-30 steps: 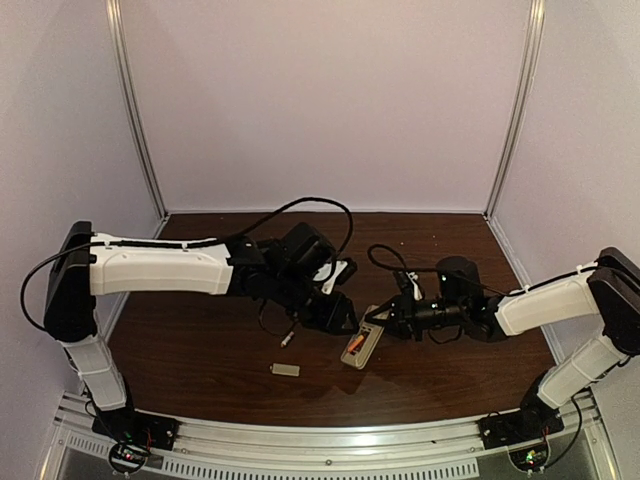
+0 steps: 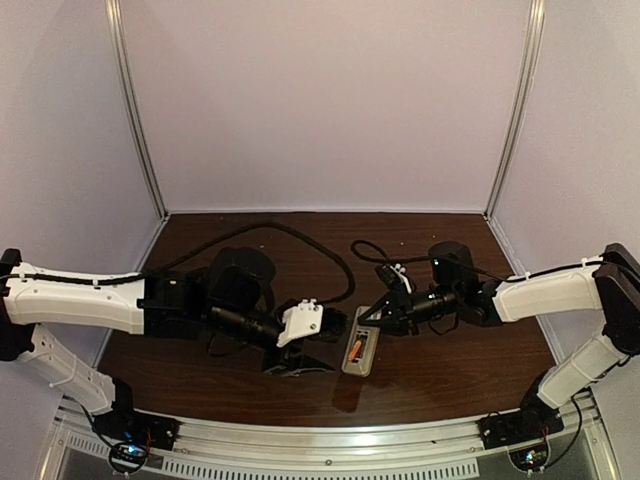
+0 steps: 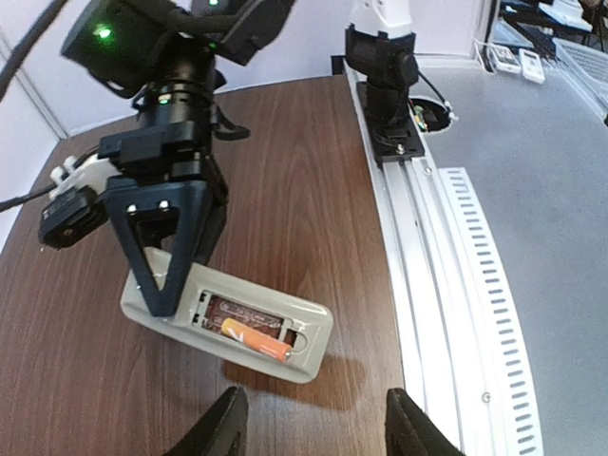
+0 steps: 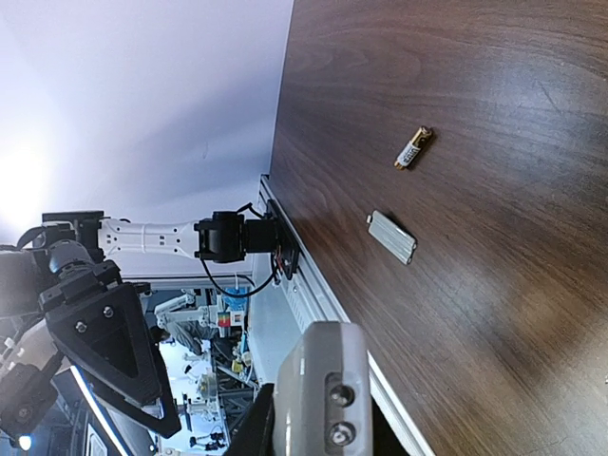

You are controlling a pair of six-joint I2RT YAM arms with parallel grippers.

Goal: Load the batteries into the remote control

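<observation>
The grey remote (image 3: pixel 171 313) has its compartment facing up, one orange battery (image 3: pixel 256 337) inside along one side. My right gripper (image 2: pixel 372 318) is at the remote's far end, fingers around it; whether they grip is unclear. My left gripper is open, a short way from the remote, nothing visible between its fingers. In the right wrist view a loose battery (image 4: pixel 413 147) and the grey battery cover (image 4: pixel 390 237) lie on the table; in the top view the left arm hides them.
The wooden table (image 2: pixel 200 380) is otherwise mostly clear. A metal rail (image 2: pixel 330 430) runs along the front edge, with walls on the other sides.
My left gripper has drawn back from the remote and swung toward the front, now covering the cover in the top view. The right gripper and remote shifted slightly.
</observation>
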